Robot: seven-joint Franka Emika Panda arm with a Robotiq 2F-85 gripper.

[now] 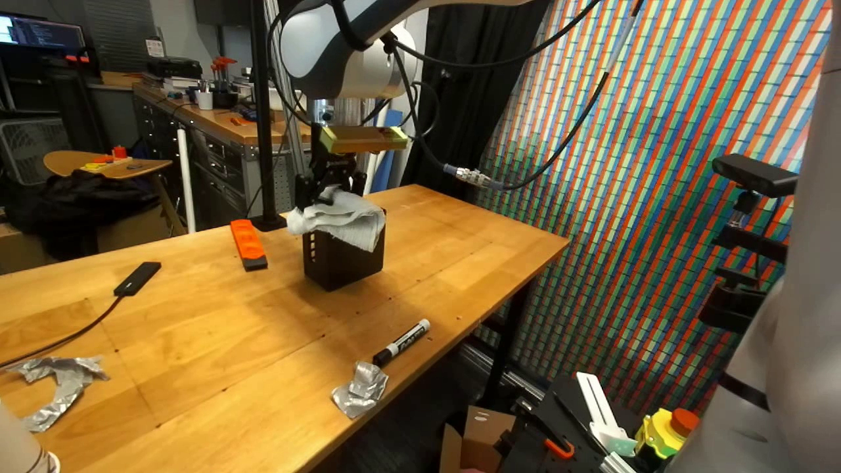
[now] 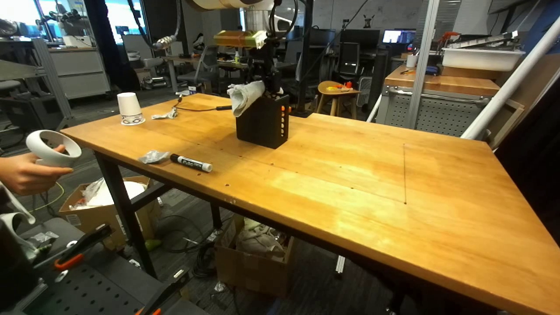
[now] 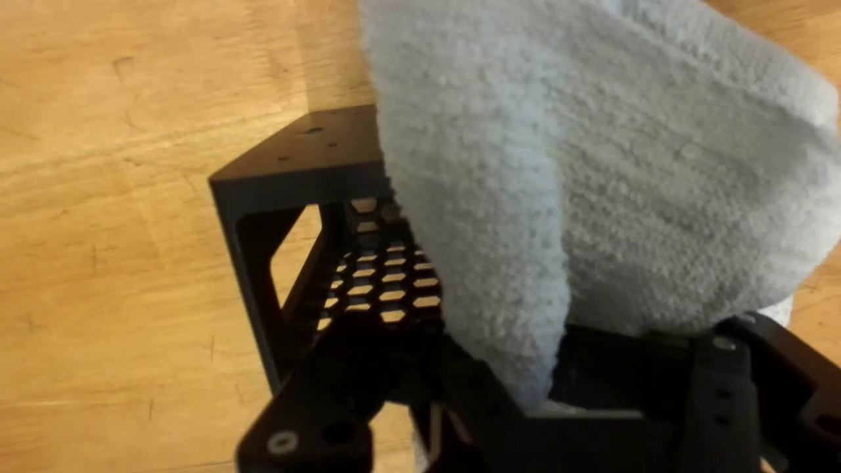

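Observation:
A light grey cloth [image 1: 344, 217] lies draped over the open top of a black box [image 1: 345, 264] standing on the table. Just above that box, my gripper [image 1: 328, 192] is shut on a gathered part of the cloth. In the wrist view the cloth [image 3: 489, 197] runs down to the dark fingers and spreads past the box's right side. The box [image 3: 295, 177] shows its left wall and perforated inside; the cloth hides the rest of its opening. From the other side, a rolled end of the cloth [image 2: 245, 98] hangs over the box's edge.
An orange-and-black tool [image 1: 249, 244] lies near the box. A marker [image 1: 402, 341] and crumpled silver tape [image 1: 361, 389] lie by the table edge. A paper cup [image 2: 129, 109] stands at the far end. The table [image 2: 378, 173] is clear at the other end.

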